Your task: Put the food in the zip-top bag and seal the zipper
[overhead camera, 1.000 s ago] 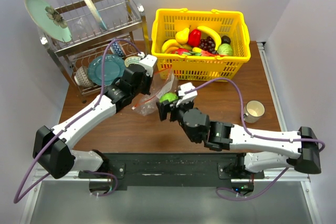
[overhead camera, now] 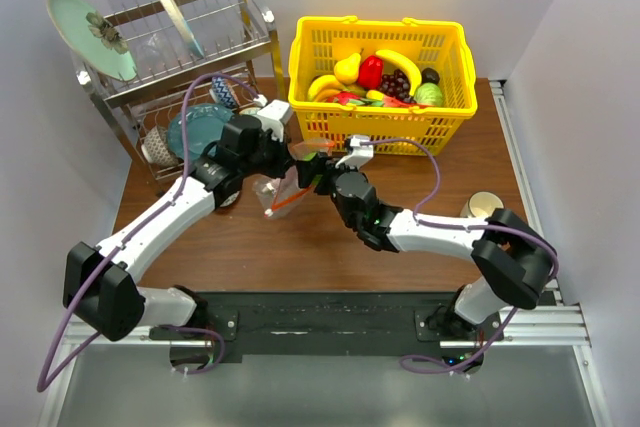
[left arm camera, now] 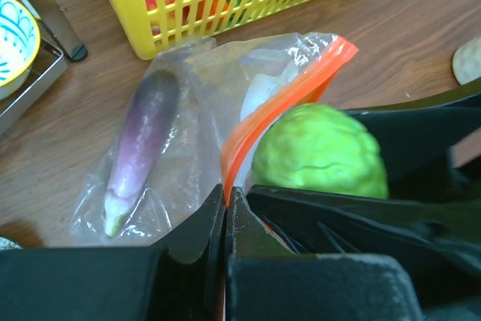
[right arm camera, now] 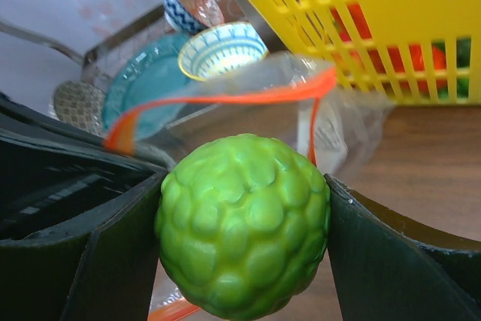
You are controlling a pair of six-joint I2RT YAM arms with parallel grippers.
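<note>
A clear zip top bag [left arm camera: 203, 88] with an orange zipper lies open on the table, an eggplant [left arm camera: 143, 144] inside it. My left gripper is shut on the bag's orange rim. My right gripper [overhead camera: 315, 169] holds a green vegetable [right arm camera: 242, 223], knobbly and round, between its fingers, right at the bag's opening. In the left wrist view it sits beside the orange zipper, just past my left gripper's fingertips.
The yellow basket [overhead camera: 380, 122] of toy fruit stands at the back. A dish rack [overhead camera: 180, 87] with plates and bowls is at the left. A cup [overhead camera: 484, 205] stands on the right; the front table is clear.
My right gripper has moved up and left with the green vegetable to the bag's opening. My left gripper has shifted slightly.
</note>
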